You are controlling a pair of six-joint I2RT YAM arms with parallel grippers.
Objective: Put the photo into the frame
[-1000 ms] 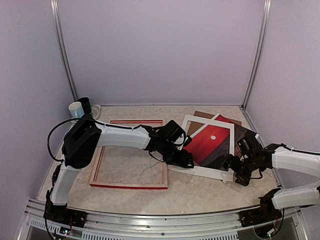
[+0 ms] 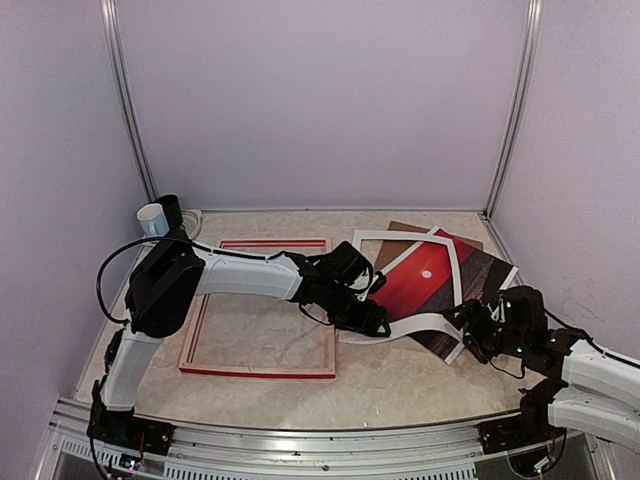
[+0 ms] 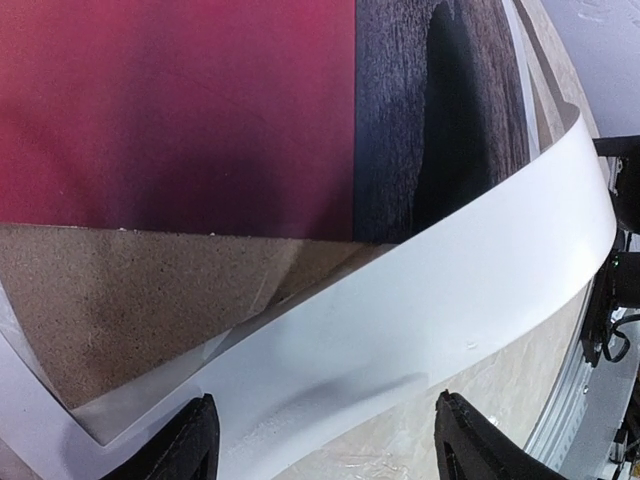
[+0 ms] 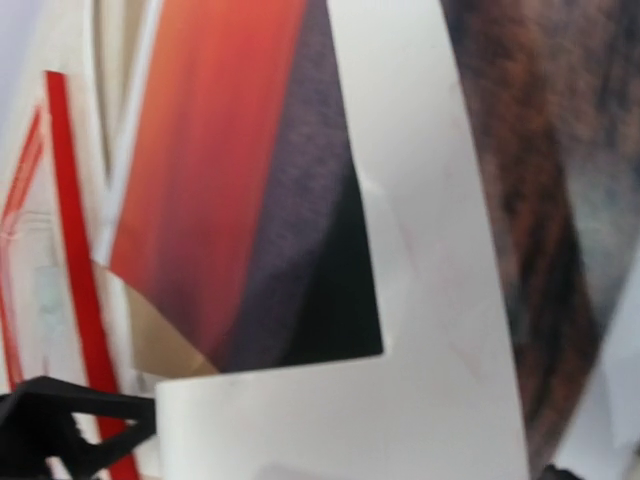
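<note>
A white mat (image 2: 453, 262) lies over the photo (image 2: 400, 292), which shows a red field beside dark grey. Its front strip (image 3: 400, 300) bows up in a curve between my two grippers. At the strip's left end my left gripper (image 2: 383, 328) is open, its fingers (image 3: 190, 445) spread in the left wrist view, with the white strip passing near them. My right gripper (image 2: 460, 322) stands open around the mat's front right corner (image 4: 440, 420); whether its fingers touch it I cannot tell. The red-edged frame (image 2: 260, 372) lies left, partly beneath my left arm.
A brown board (image 2: 400, 228) shows under the photo's back edge. At the back left stand a light blue mug (image 2: 152, 220) and a black cup (image 2: 170, 208). The table's front stretch is bare.
The mat's front strip, flat before, is now buckled upward, and its back edge has shifted left. My right gripper has moved slightly left and back. The left arm looks still.
</note>
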